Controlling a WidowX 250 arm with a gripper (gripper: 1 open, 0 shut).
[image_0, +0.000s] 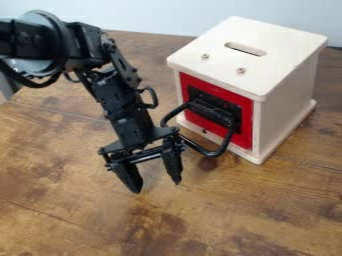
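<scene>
My black gripper (152, 177) hangs low over the wooden table, left of and in front of a pale wooden box (274, 85). Its two fingers point down and stand apart, with nothing visible between them. The box has a slot in its flat top and a red front panel (197, 78) carrying a black fitting with a black loop, partly behind my wrist.
Bare table (234, 215) lies in front and to the right of the gripper. The table's back edge runs behind the arm, with a pale surface beyond it at upper left.
</scene>
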